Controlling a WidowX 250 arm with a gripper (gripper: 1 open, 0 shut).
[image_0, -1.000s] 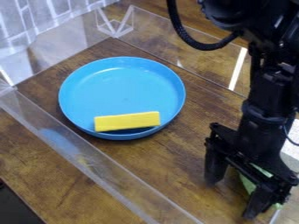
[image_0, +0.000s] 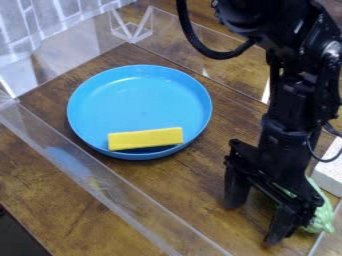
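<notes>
My black gripper (image_0: 254, 215) is low over the wooden surface at the right, its fingers open. A green object (image_0: 318, 212) lies just behind and to the right of the fingers, partly hidden by them; whether it sits between them I cannot tell. A blue plate (image_0: 139, 92) rests to the left, holding a yellow rectangular block (image_0: 146, 139) near its front edge.
Clear transparent walls border the wooden area along the back and the left. A white object (image_0: 329, 172) sits at the right edge, partly behind the arm. The wooden surface below the plate is clear.
The gripper has shifted up and to the left in the view. The plate and block have not moved.
</notes>
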